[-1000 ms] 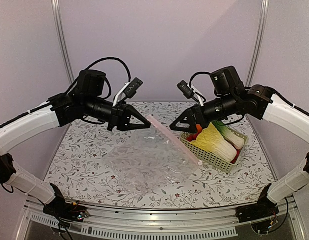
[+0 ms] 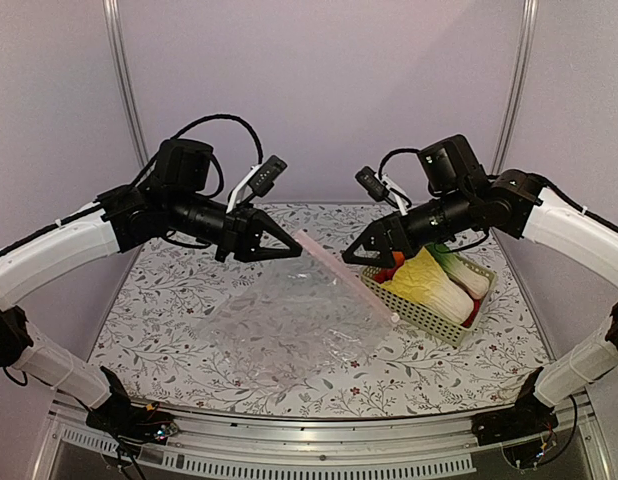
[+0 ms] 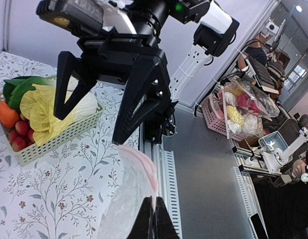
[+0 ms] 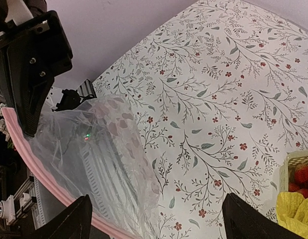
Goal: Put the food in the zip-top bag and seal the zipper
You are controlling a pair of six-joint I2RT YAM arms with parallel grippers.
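Note:
A clear, flat, empty-looking bag [image 2: 289, 325] with a pink zipper strip [image 2: 364, 290] hangs slantwise over the table. My left gripper [image 2: 298, 250] is shut on the strip near its upper left end; in the left wrist view the pinched film disappears between the fingertips. The right gripper [image 2: 346, 256] stands open just above the strip's middle, its fingers wide apart in the right wrist view, with the strip passing by the left finger [image 4: 77, 216]. Food lies in a basket [image 2: 429, 322]: yellow-leaved cabbage [image 2: 429, 285], leek [image 2: 459, 268], tomato [image 3: 8, 114] and red fruit [image 3: 20, 134].
The basket stands right of the bag, under the right arm. Flower-patterned table around the bag is clear. A pink crate [image 3: 216, 119] of bagged goods sits beyond the table edge.
My right gripper has moved slightly toward the strip. The strip's lower right end has shifted a little up and left. The left arm has stayed still.

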